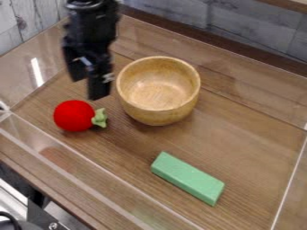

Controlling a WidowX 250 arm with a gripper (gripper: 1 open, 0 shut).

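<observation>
My gripper (pixel 79 67) hangs at the upper left in the camera view, a dark blurred shape; I cannot make out whether it is open or shut. A red tomato-like object (pixel 74 115) with a green tip lies below it on the wooden table (pixel 96 184). An empty tan bowl (pixel 160 88) stands in the middle, right of the gripper. A green rectangular block (pixel 188 176) lies at the lower right.
The table's right side and lower left are mostly bare. Its left edge shows along the lower left, with dark floor beyond.
</observation>
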